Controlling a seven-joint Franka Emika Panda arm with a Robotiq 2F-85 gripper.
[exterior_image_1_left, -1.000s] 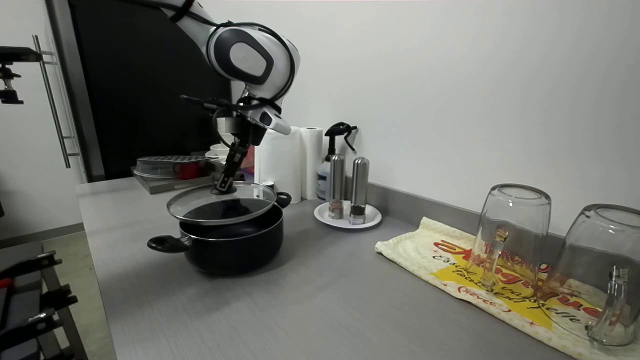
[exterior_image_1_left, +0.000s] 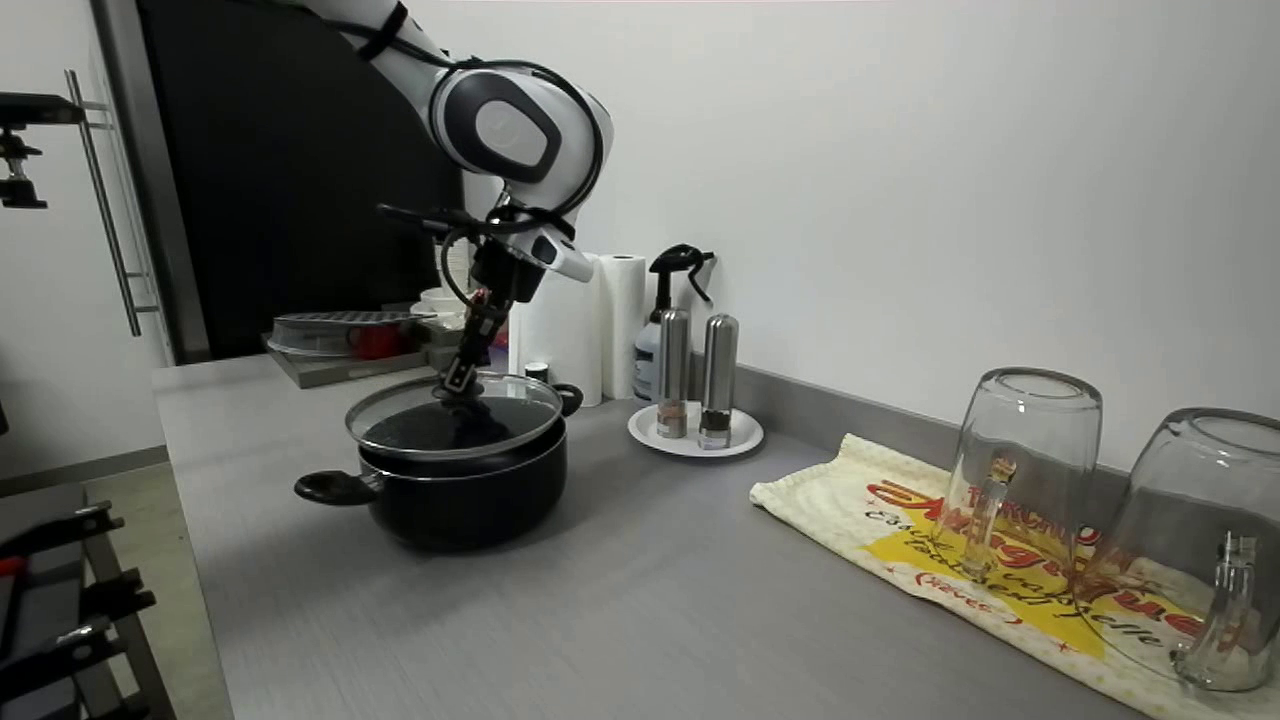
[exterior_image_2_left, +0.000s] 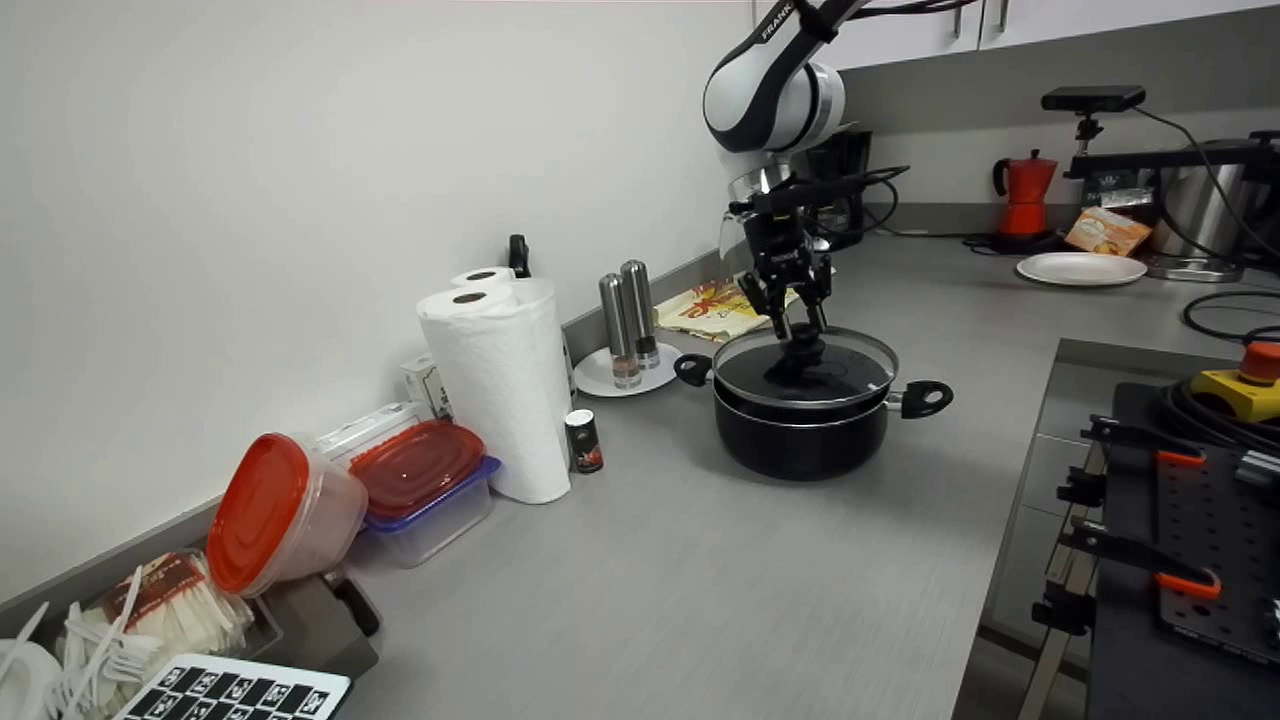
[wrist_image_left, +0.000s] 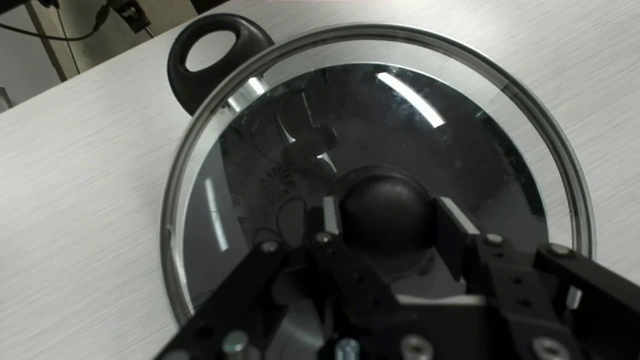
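In exterior view 1, a black two-handled pot (exterior_image_1_left: 474, 510) stands on the counter. Over its opening hangs a round glass lid (exterior_image_1_left: 510, 416) with a metal rim, slightly tilted, a dark gap showing between lid and pot rim. My gripper (exterior_image_1_left: 459, 382) reaches down from above to the lid's knob. Seen from the wrist, the gripper is shut on the round black knob (wrist_image_left: 384, 201), one finger pad (wrist_image_left: 331, 216) on each side. Exterior view 2 shows the lid (exterior_image_2_left: 858, 370) roughly centred above the pot (exterior_image_2_left: 801, 446).
Salt and pepper mills on a white plate (exterior_image_1_left: 648, 426) stand near the wall, beyond the pot. Glass mugs (exterior_image_1_left: 1020, 468) rest on a cloth (exterior_image_1_left: 828, 492) at right. Paper towel rolls (exterior_image_2_left: 504, 396) are nearby. The counter's front is clear.
In exterior view 1, the arm and the held lid have shifted a little right and down. The lid now hangs lower and more squarely over the pot, which has stayed put.
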